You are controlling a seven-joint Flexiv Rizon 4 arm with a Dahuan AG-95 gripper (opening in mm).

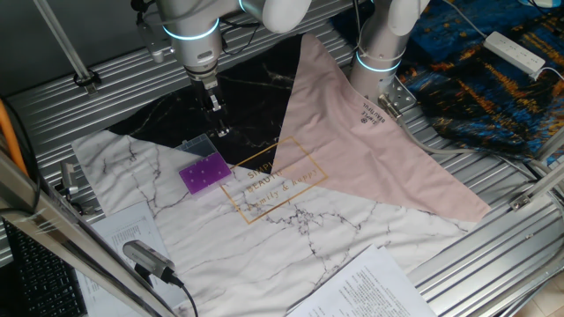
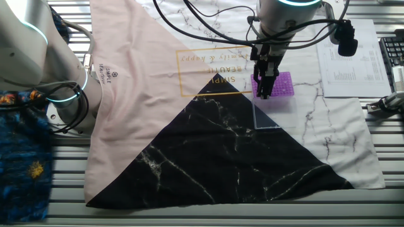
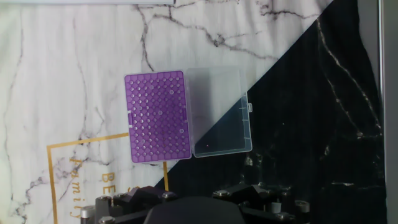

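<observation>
A purple rack box (image 3: 158,116) lies on the cloth, its grid of round wells facing up. Its clear lid (image 3: 219,112) is folded back flat beside it, partly over the black area. In exterior view 1 the purple box (image 1: 206,173) and the lid (image 1: 197,145) are both in sight. My gripper (image 1: 220,132) hangs above the cloth near the lid, pointing down. Exterior view 2 has the gripper (image 2: 265,96) partly covering the purple box (image 2: 283,83) and the lid (image 2: 276,116). Its fingertips stand apart at the bottom of the wrist view, nothing between them.
A marble, black and pink cloth (image 1: 379,167) with wrinkles covers the slatted metal table (image 1: 493,273). Papers (image 1: 366,286) lie at the near edge. A metal post (image 1: 75,211) and a small camera-like device (image 1: 148,257) stand at the left. The cloth around the box is clear.
</observation>
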